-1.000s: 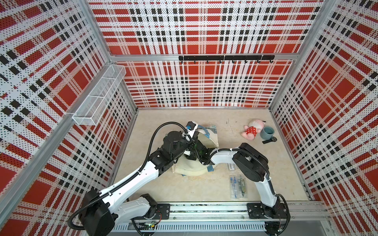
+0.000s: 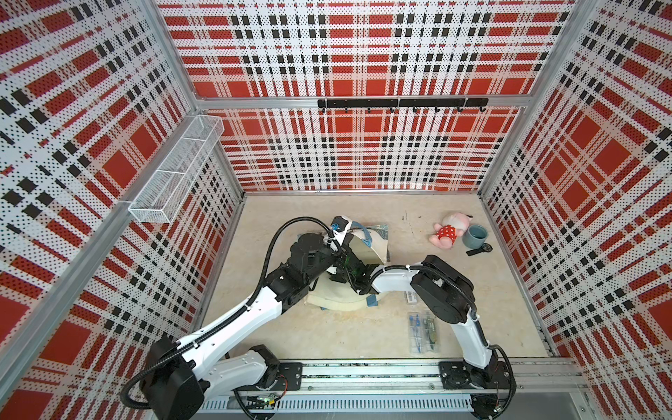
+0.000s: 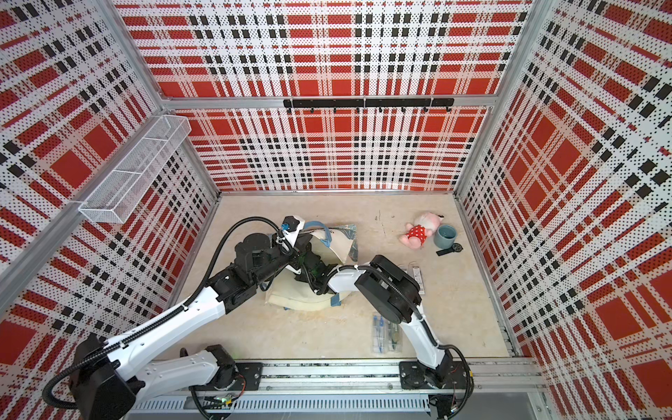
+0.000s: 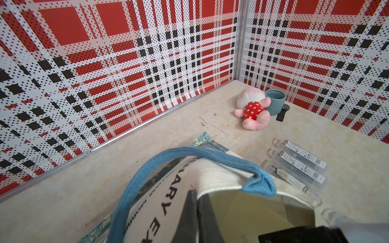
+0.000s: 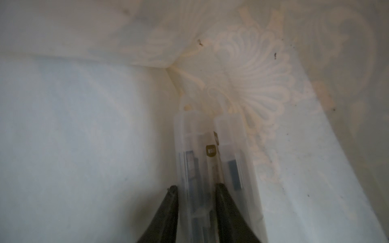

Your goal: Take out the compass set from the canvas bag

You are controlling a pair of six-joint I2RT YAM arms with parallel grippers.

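The cream canvas bag (image 2: 343,297) with blue straps (image 4: 170,154) lies mid-table, largely hidden under both arms in the top views. My left gripper is shut at the bag's upper rim, the cloth edge running by its fingertips. My right gripper is inside the bag, fingers part open over two clear plastic cases (image 5: 190,137) lying side by side in a lining corner; their contents are blurred, and I cannot tell whether the fingers touch them.
Several clear cases (image 4: 299,162) lie right of the bag, others (image 2: 423,329) near the front edge. A pink plush toy (image 2: 448,231) and teal mug (image 2: 475,236) stand at back right. A wire basket (image 2: 175,171) hangs on the left wall.
The right arm has shifted very slightly at its elbow. The left arm looks unchanged.
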